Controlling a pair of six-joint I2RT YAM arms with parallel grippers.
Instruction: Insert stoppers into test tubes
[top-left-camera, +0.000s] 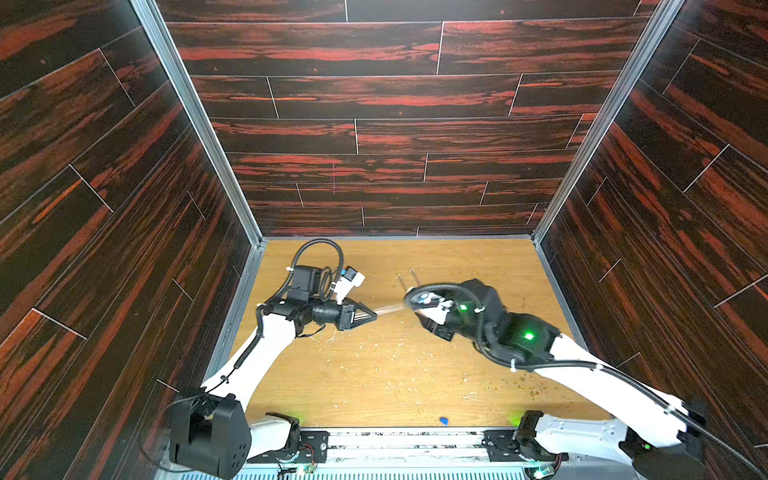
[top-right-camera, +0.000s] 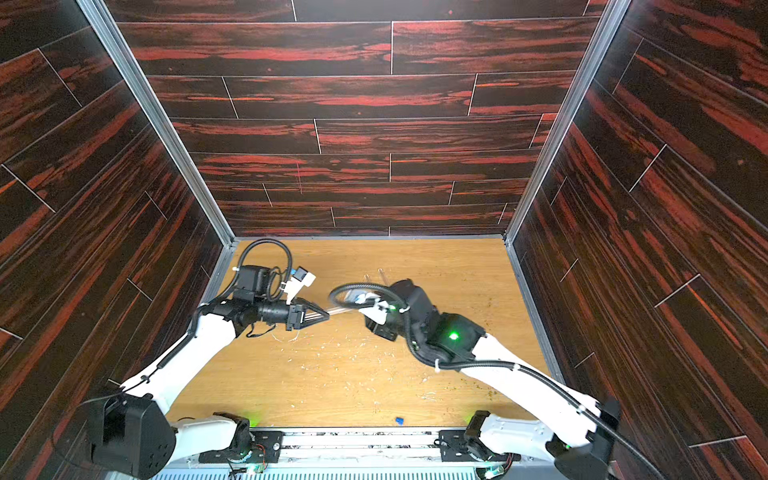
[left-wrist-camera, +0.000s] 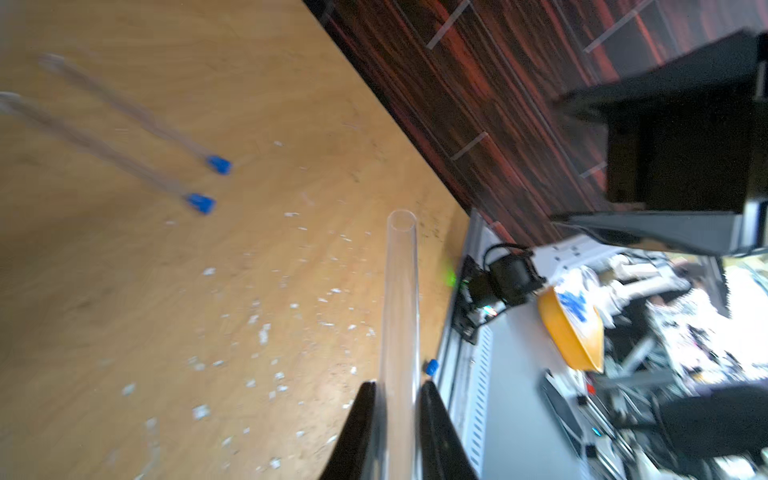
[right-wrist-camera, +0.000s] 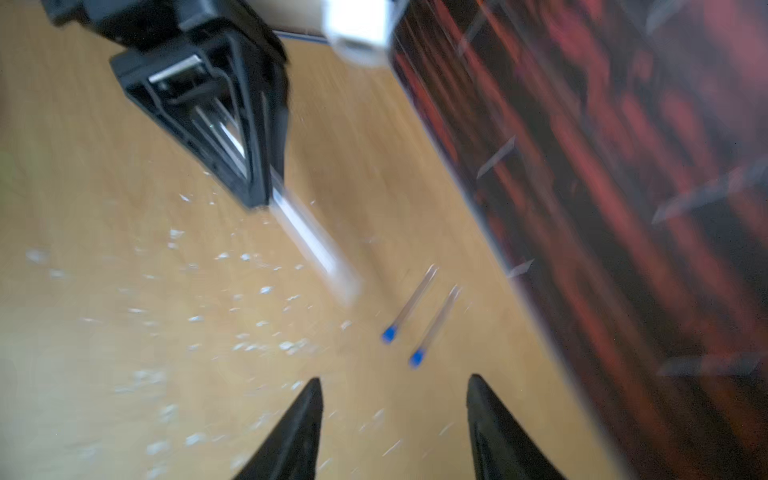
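Observation:
My left gripper (top-left-camera: 375, 315) is shut on a clear test tube (left-wrist-camera: 401, 304). The tube's far end shows as a bare round rim with no stopper in it. Facing that end, my right gripper stands open with nothing between its fingers; in the top views its cable and wrist partly cover it. One loose blue stopper (top-left-camera: 444, 420) is near the table's front edge. Two more tubes, a nearer one (left-wrist-camera: 100, 148) and a farther one (left-wrist-camera: 136, 112), lie side by side on the table, each with a blue stopper (right-wrist-camera: 389, 333) at one end.
Small pale scraps (left-wrist-camera: 264, 332) litter the middle of the wooden table (top-left-camera: 336, 384). Dark panelled walls (top-left-camera: 384, 136) enclose the back and sides. Beyond the front edge, a yellow bowl (left-wrist-camera: 572, 324) holding blue pieces shows in the left wrist view.

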